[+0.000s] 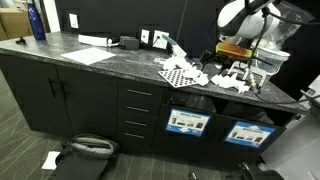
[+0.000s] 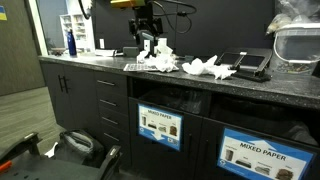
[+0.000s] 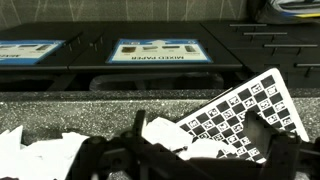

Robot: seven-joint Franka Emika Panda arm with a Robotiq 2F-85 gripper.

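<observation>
My gripper stands open above the counter, its two dark fingers wide apart and nothing held between them. Beneath it in the wrist view lies a crumpled white paper (image 3: 165, 133), partly over a black-and-white checkered board (image 3: 258, 112). More white paper (image 3: 40, 156) spreads at the lower left of that view. From exterior view 1, the gripper (image 1: 208, 59) hovers over the crumpled papers (image 1: 196, 75), with another paper piece (image 1: 230, 82) to the right. Exterior view 2 shows white crumpled papers (image 2: 205, 68) along the countertop.
Below the counter edge are open bins with blue-and-white "Mixed Paper" labels (image 1: 188, 122) (image 2: 262, 155). A dark tray (image 2: 246, 60) and a clear container (image 2: 296, 45) stand to the right. A blue bottle (image 1: 36, 22) is far left; a dark bag (image 1: 86, 155) lies on the floor.
</observation>
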